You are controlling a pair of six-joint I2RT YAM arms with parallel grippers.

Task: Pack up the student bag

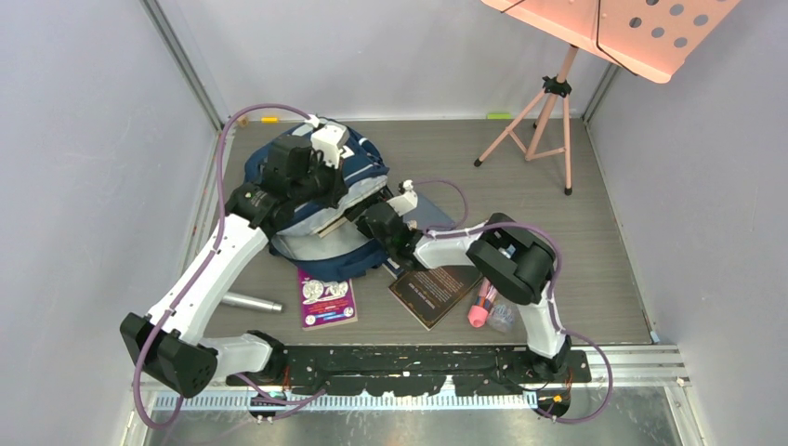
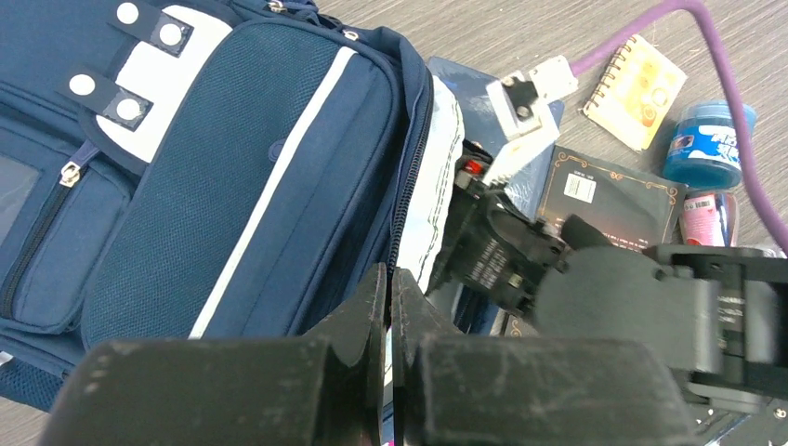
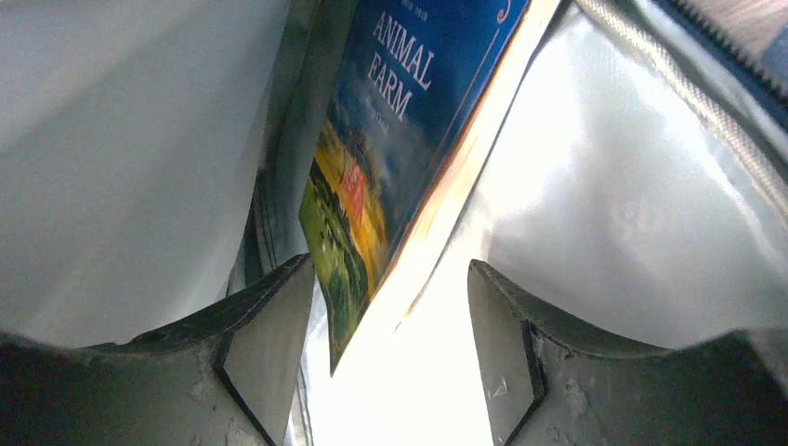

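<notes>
The navy student bag (image 1: pixel 336 268) lies on its side with its mouth spread. My left gripper is shut on the zippered edge (image 2: pixel 405 200) of the bag's upper flap. My right gripper is inside the bag mouth, its fingers apart with nothing gripped. Just ahead of it, the Animal Farm book (image 3: pixel 409 102) leans against the pale lining (image 3: pixel 595 186). The book's lower corner reaches toward the gap, clear of the right finger. A purple book (image 1: pixel 327 302) and a dark brown book (image 1: pixel 433 295) lie on the floor in front.
Beside the brown book are a pink-capped bottle (image 1: pixel 478 316) and a clear container (image 1: pixel 502 317). A small yellow notebook (image 2: pixel 637 91) and a blue-lidded jar (image 2: pixel 706 144) sit farther right. A silver cylinder (image 1: pixel 251 303) lies at left. A pink tripod (image 1: pixel 548 139) stands at back right.
</notes>
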